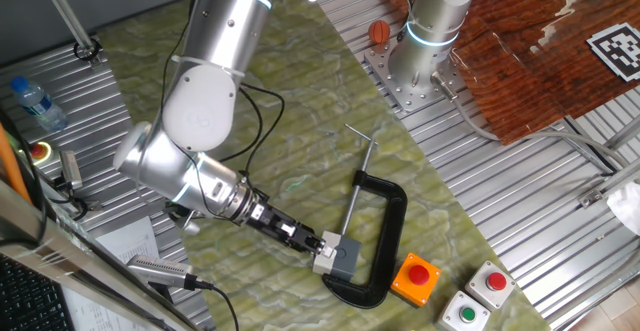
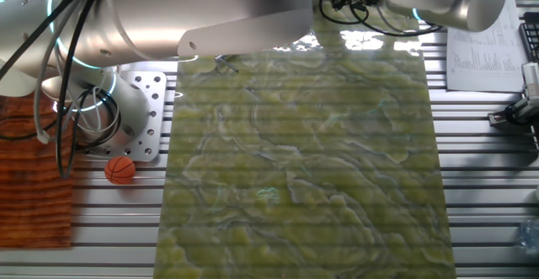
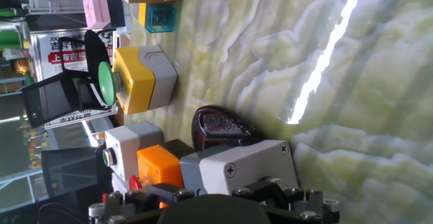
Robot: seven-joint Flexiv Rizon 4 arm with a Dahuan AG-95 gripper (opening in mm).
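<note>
My gripper (image 1: 320, 249) reaches in from the left and meets the white side of a small white-and-grey box (image 1: 344, 259). The box sits inside the opening of a black C-clamp (image 1: 396, 233) lying on the green marbled mat. In the wrist view, the same box (image 3: 252, 168) is directly in front of the gripper's dark mechanism at the bottom edge, and part of the clamp (image 3: 215, 126) shows behind it. The fingertips' grip is hidden, so I cannot tell whether they close on the box. In exterior view 2 the arm hides the gripper and box.
Close to the clamp's right side stands an orange box with a red button (image 1: 418, 273). Beyond it are white boxes with a red button (image 1: 495, 280) and a green button (image 1: 467, 314). My own arm's base (image 1: 412, 76) stands at the back. Most of the mat (image 2: 303, 161) is bare.
</note>
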